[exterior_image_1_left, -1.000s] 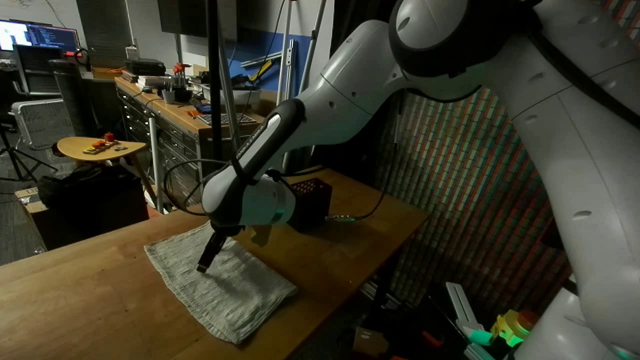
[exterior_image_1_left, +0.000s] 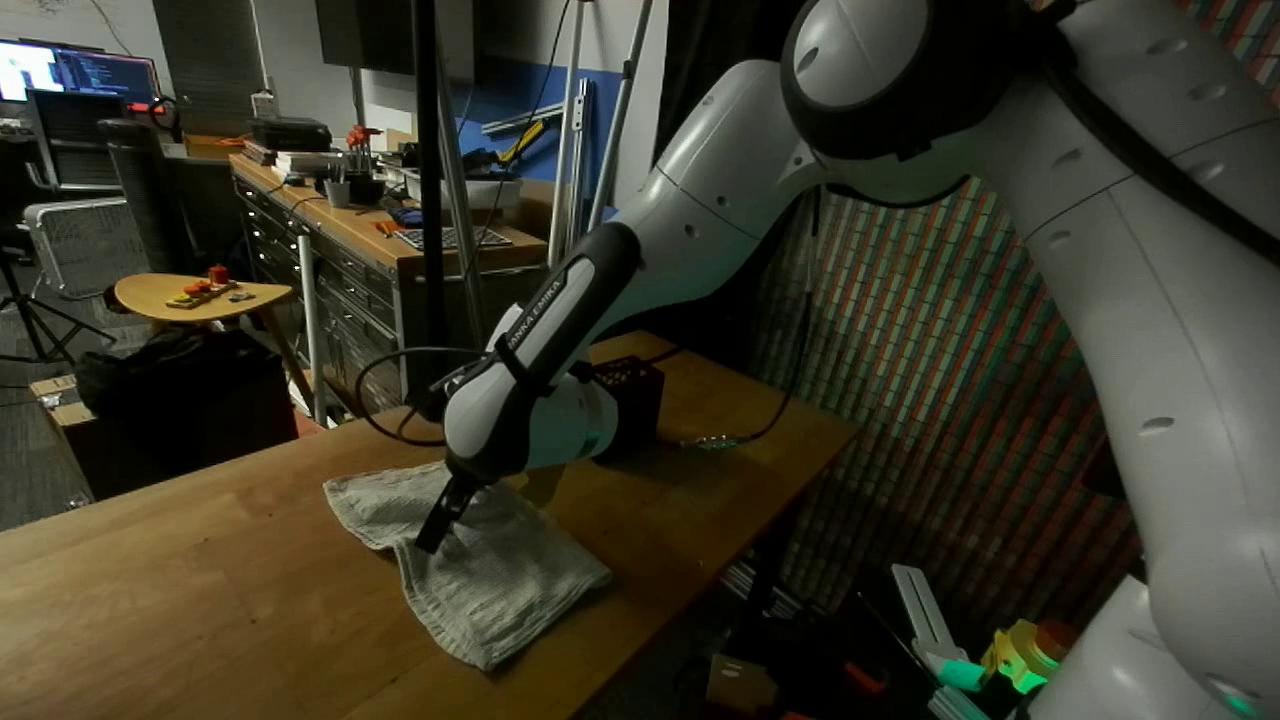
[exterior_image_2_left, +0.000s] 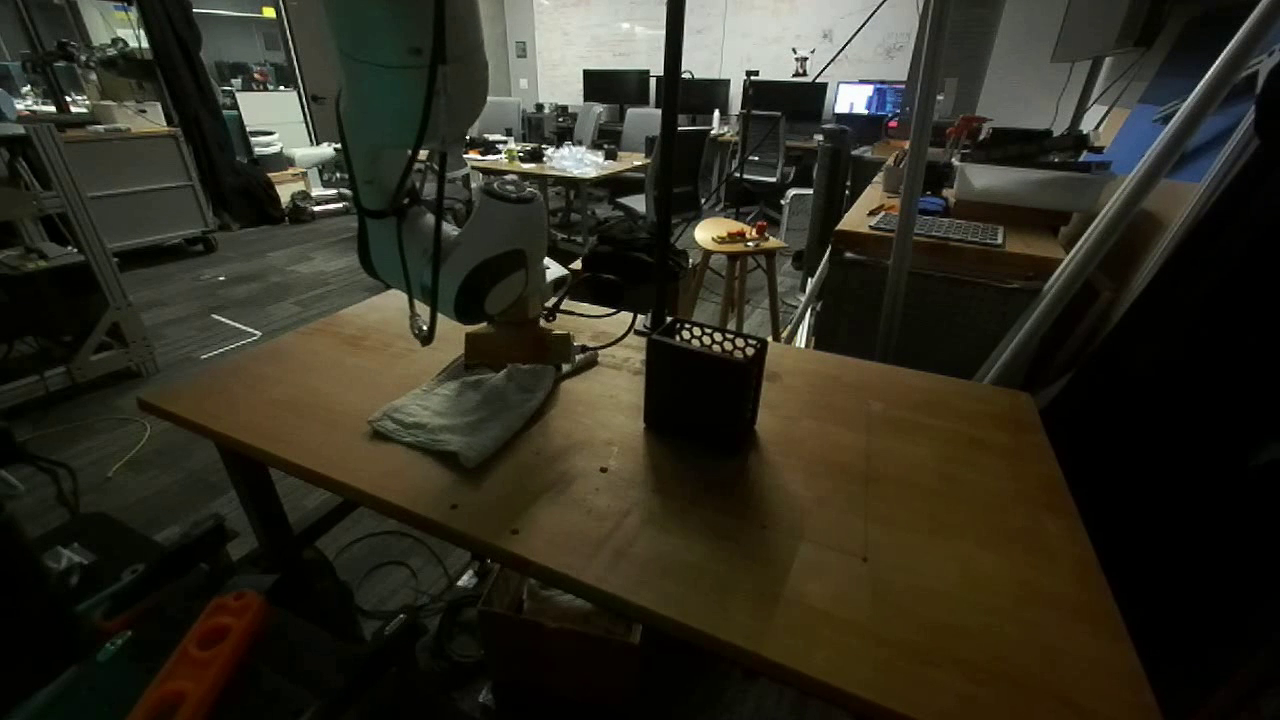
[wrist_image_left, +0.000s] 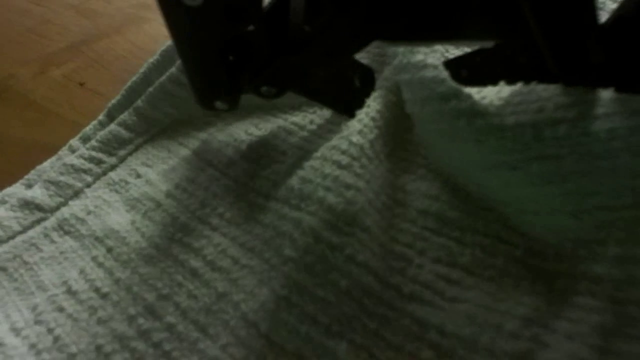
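A pale grey-green ribbed cloth (exterior_image_1_left: 510, 576) lies rumpled on the wooden table, its left edge bent inward near my gripper (exterior_image_1_left: 432, 536). Seen from the wrist, my gripper is partly open, its dark fingers (wrist_image_left: 342, 87) apart. A raised ridge of the cloth (wrist_image_left: 336, 162) runs up toward the gap between them. Whether both fingertips touch the fabric is hard to tell. In exterior view 2 the cloth (exterior_image_2_left: 468, 414) shows below the hand, and the fingers are hidden there.
A black box with a perforated rim (exterior_image_2_left: 705, 390) stands on the table (exterior_image_2_left: 936, 504), just beyond the cloth and close to the arm in exterior view 1. A cable (exterior_image_1_left: 402, 352) loops beside the hand. Much of the tabletop is bare.
My gripper has shifted rightward in exterior view 1, toward the black box. The cloth has shifted that way too, and its flat left side has become bent and wrinkled.
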